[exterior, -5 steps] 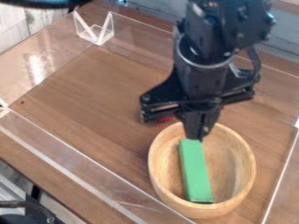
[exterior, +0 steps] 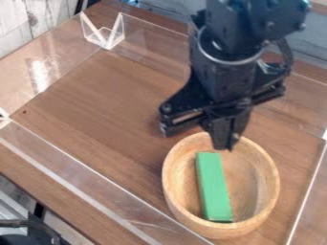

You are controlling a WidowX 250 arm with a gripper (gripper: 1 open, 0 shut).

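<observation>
My gripper (exterior: 225, 136) hangs pointing down over the back rim of a wooden bowl (exterior: 261, 191), its fingertips close together with nothing visible between them. Inside the bowl lies a long green block (exterior: 213, 188), below the fingertips. The red object seen earlier behind the gripper is hidden now.
The wooden tabletop (exterior: 96, 115) is clear to the left of the bowl. Clear plastic walls edge it at the lower left and right. A small white wire-like holder (exterior: 105, 33) stands at the back left.
Over the last second the gripper has shifted slightly to the right, covering the red object. The bowl and green block have not moved.
</observation>
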